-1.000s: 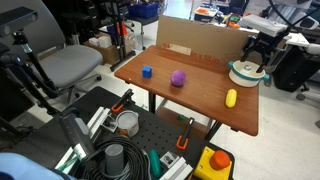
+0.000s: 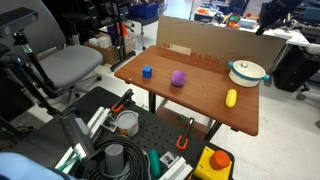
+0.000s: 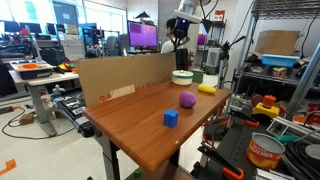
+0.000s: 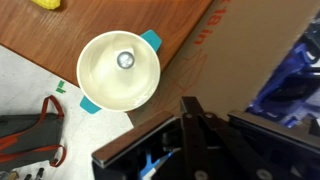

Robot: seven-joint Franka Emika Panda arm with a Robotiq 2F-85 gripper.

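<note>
A white pot with teal handles [image 2: 247,74] stands near the table's far right corner, its pale lid [image 4: 118,70] with a round grey knob [image 4: 125,60] in place on top. High above and slightly behind the pot, my gripper [image 2: 262,29] hangs clear of it; exterior view 2 also has the gripper [image 3: 178,43] well above the pot [image 3: 182,77]. The fingertips meet at the lower part of the wrist view, shut with nothing showing between them. A yellow object [image 2: 231,98], a purple ball [image 2: 178,78] and a blue cube [image 2: 147,72] lie apart on the wooden table.
A cardboard panel [image 2: 190,40] runs along the table's back edge behind the pot. Bare wood [image 2: 205,92] shows around the objects. A black cart surface [image 2: 150,130] with cans, cable and clamps adjoins the table's front.
From down at the pot's lid, my gripper has risen well above it. The pot stays where it was with its lid on, and the other table objects have not moved.
</note>
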